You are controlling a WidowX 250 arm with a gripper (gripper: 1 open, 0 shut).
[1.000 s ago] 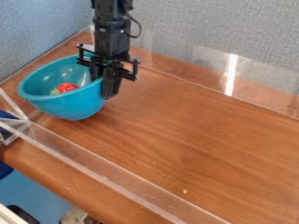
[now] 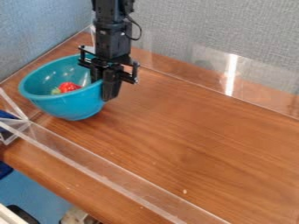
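A turquoise plastic bowl (image 2: 65,103) sits tilted at the left of the wooden table, near its clear-walled edge, with something red and green inside. My black gripper (image 2: 105,75) is at the bowl's back right rim, its fingers shut on that rim. The far side of the bowl's inside is partly hidden by the gripper.
The wooden table (image 2: 198,144) is clear in the middle and right. Transparent panels run along its edges. A dark blue object (image 2: 6,125) lies at the far left edge, and grey foam walls stand behind.
The gripper and bowl have shifted very slightly; otherwise little differs.
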